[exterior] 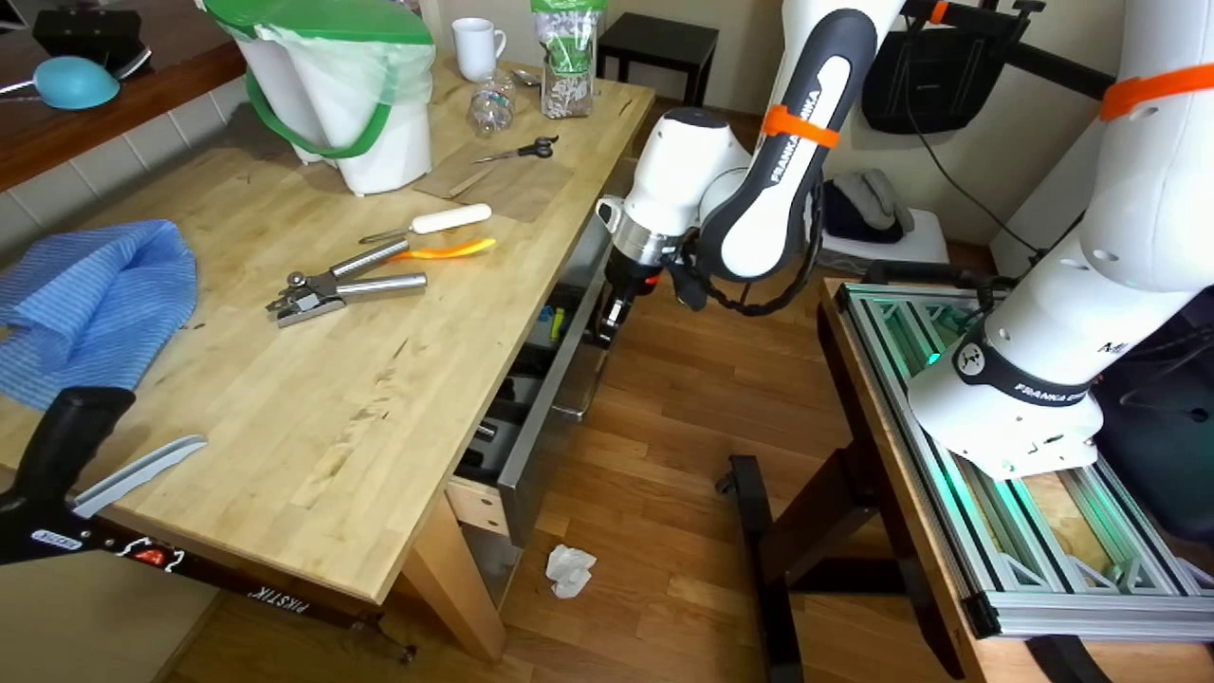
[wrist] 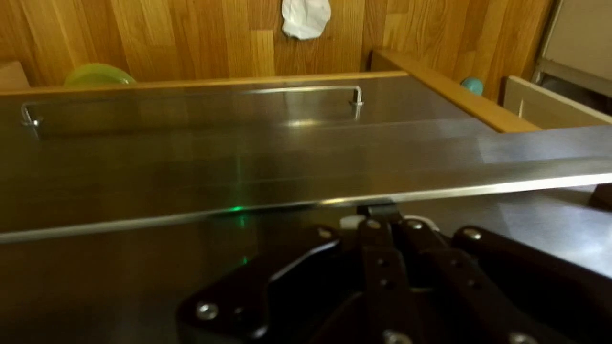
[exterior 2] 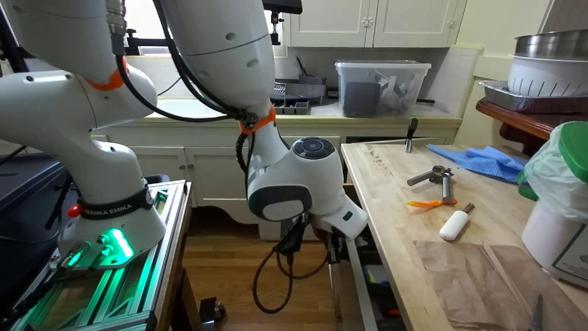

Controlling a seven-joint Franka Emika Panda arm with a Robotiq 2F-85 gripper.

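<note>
The metal-fronted drawer (exterior: 555,415) under the wooden table stands pulled out, and dark compartments with small items show inside it. My gripper (exterior: 605,330) is low beside the table, its tips at the rim of the open drawer. In the wrist view the closed fingers (wrist: 376,229) meet the bright rim of the metal drawer front (wrist: 275,163). I cannot tell whether that thin rim lies between them; no other object shows there. The drawer's handle (wrist: 304,89) is beyond the fingers. In exterior view 2 the arm hides the gripper's tips, while the open drawer (exterior 2: 361,287) shows beside the table.
On the table (exterior: 341,421) lie a metal can opener (exterior: 341,285), a white-handled peeler (exterior: 450,218), scissors (exterior: 521,150) and a blue cloth (exterior: 108,302). A white bucket (exterior: 387,142) stands farther back. Crumpled paper (exterior: 569,569) is on the floor. Crumpled white paper lies on the floor between table and robot stand.
</note>
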